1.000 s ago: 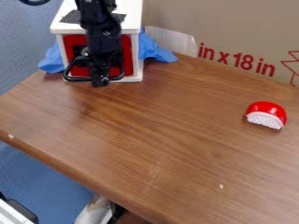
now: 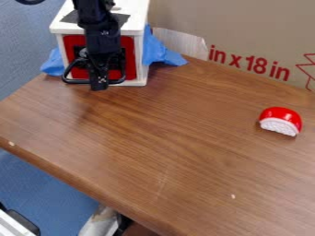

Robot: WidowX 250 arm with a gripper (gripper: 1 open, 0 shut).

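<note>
My black gripper (image 2: 99,76) hangs low at the front of a white box (image 2: 138,28) with a red front, at the back left of the wooden table (image 2: 160,157). The fingers are dark against the red, so whether they are open, shut or holding anything is unclear. A red object with a white lower band (image 2: 279,118) lies at the right of the table.
A blue cloth (image 2: 161,53) lies around the box. A cardboard panel (image 2: 246,32) with red print stands at the back. The middle and front of the table are clear. The table's left edge drops to blue floor.
The arm has shifted very slightly to the left at the box's front, and the white box has also shifted slightly to the left; otherwise the scene looks the same.
</note>
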